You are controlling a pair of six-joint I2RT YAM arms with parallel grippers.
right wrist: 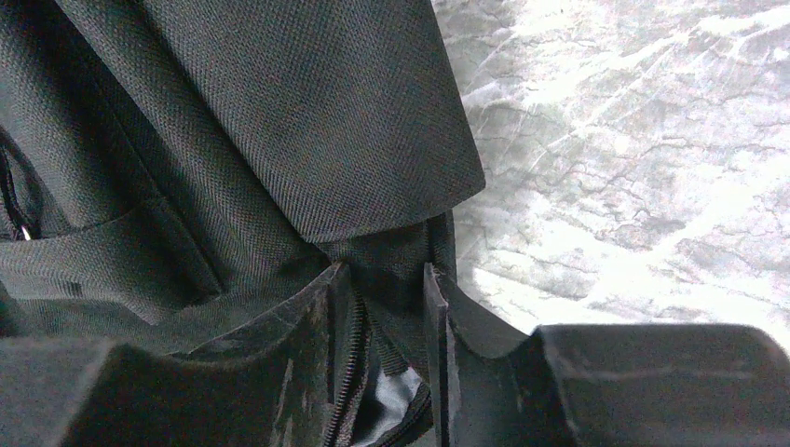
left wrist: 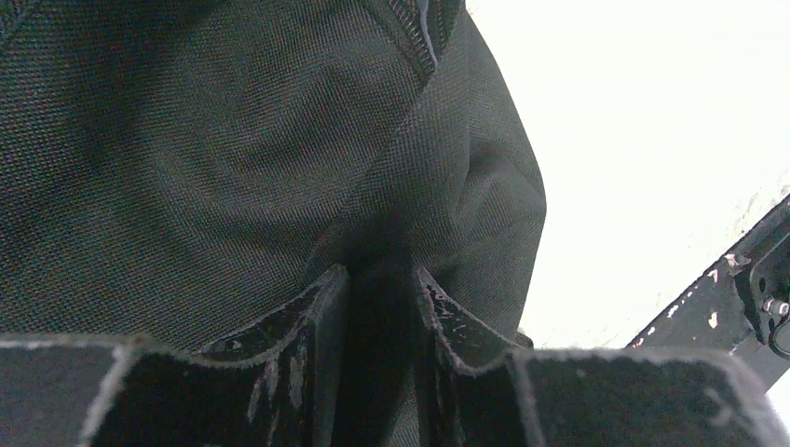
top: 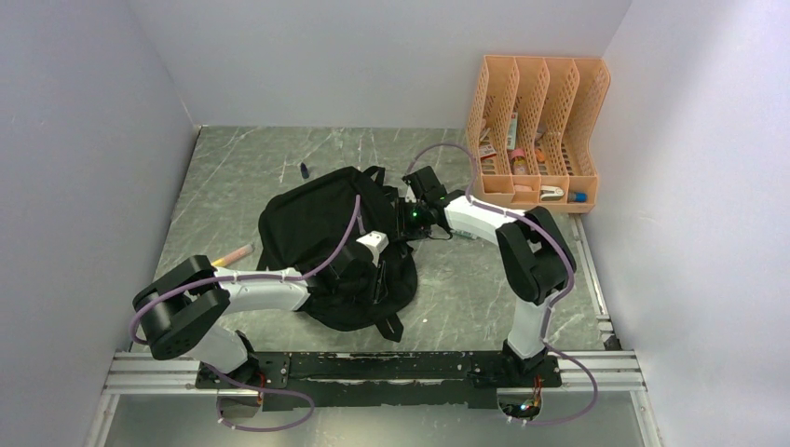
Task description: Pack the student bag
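Observation:
The black bag (top: 303,219) lies spread on the table, partly covered by both arms. Over its lower right part, my left gripper (top: 380,284) points down at the fabric. In the left wrist view the fingers (left wrist: 321,312) are apart, and dark cloth (left wrist: 373,200) fills the space before and between them. At the bag's right edge is my right gripper (top: 402,221). Its fingers (right wrist: 442,317) stand apart around a folded flap (right wrist: 382,149) and a zipper (right wrist: 352,358) edge, with no grip showing. Whether cloth touches the pads is hard to tell.
An orange divided organizer (top: 526,197) holding small stationery stands at the back right. A yellow and peach stick (top: 233,255) lies left of the bag, and a small dark item (top: 304,170) behind it. A pale green item (top: 463,234) is partly hidden by the right arm.

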